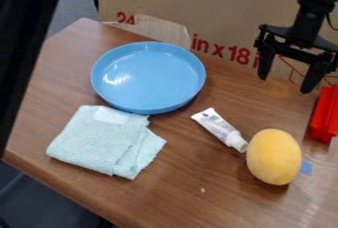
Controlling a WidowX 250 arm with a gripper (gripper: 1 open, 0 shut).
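Observation:
The black gripper [286, 76] hangs open at the upper right, in front of the cardboard, with nothing between its fingers. Below it at the right edge lies a red object [325, 114], partly cut off. A blue plate [148, 76] rests on the wooden table toward the back left. A white tube [219, 128] lies in the middle, beside a yellow oval object [275, 158]. A folded pale blue cloth [105, 142] is at the front left.
A cardboard sheet [199, 5] printed in red stands along the back. The table's left edge drops to a dark floor. Bare wood [172, 192] shows at the front.

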